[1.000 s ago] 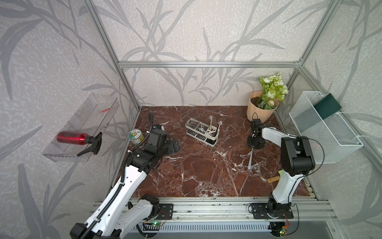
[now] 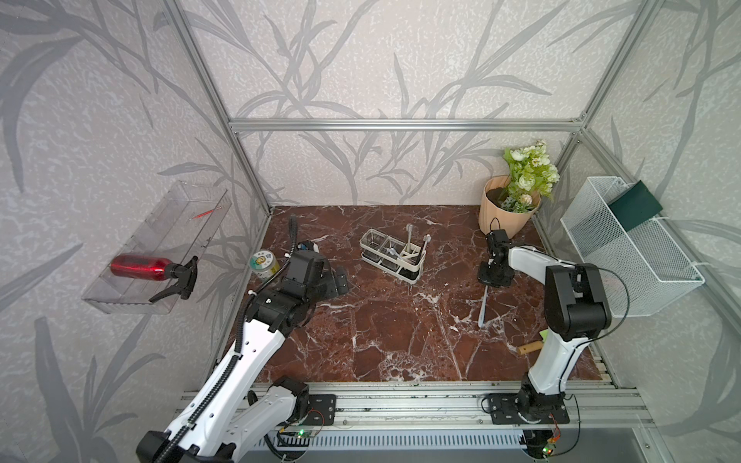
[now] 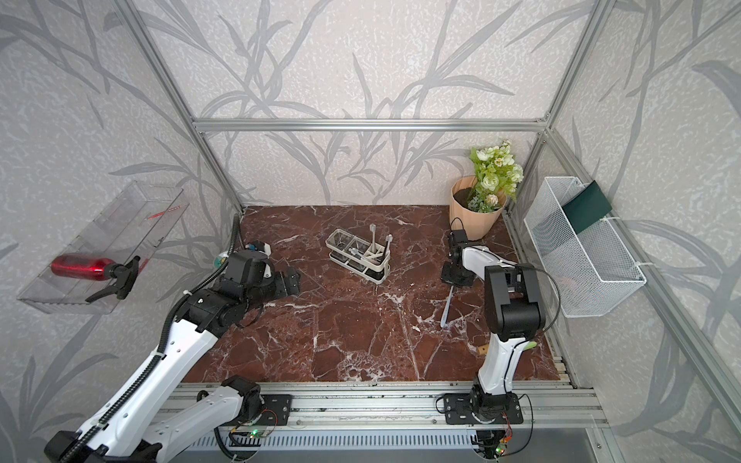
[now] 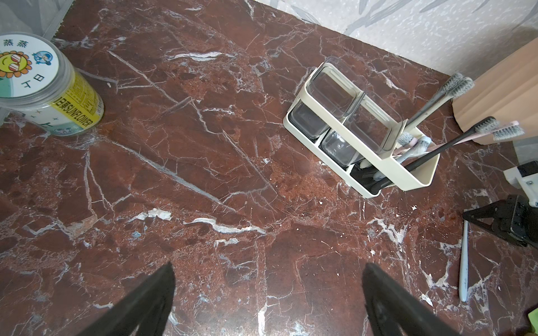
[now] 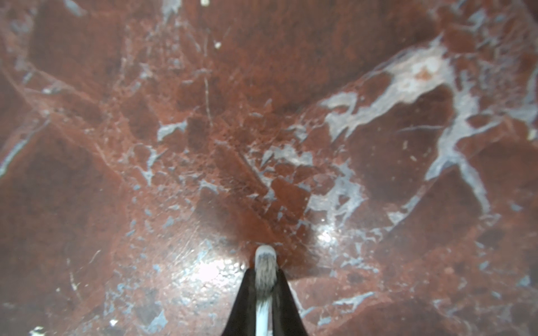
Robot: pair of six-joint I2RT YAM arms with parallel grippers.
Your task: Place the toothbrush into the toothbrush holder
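Observation:
A pale toothbrush (image 2: 481, 312) lies on the marble table, handle toward the front. My right gripper is low at its head end, fingertips close on either side of the bristle head in the right wrist view; whether they grip it I cannot tell. The cream toothbrush holder (image 4: 359, 139) stands near the middle back, several brushes in its right end. My left gripper hangs open over the left part of the table, nothing between its fingers.
A jar (image 4: 42, 86) stands at the left, a flower pot (image 2: 500, 220) at the back right. A wire basket (image 2: 633, 262) is at the right wall. A wooden-handled tool (image 2: 529, 347) lies front right. The centre front is clear.
The toothbrush's handle end has shifted slightly left along with a slight movement of my right gripper. The left arm is unchanged.

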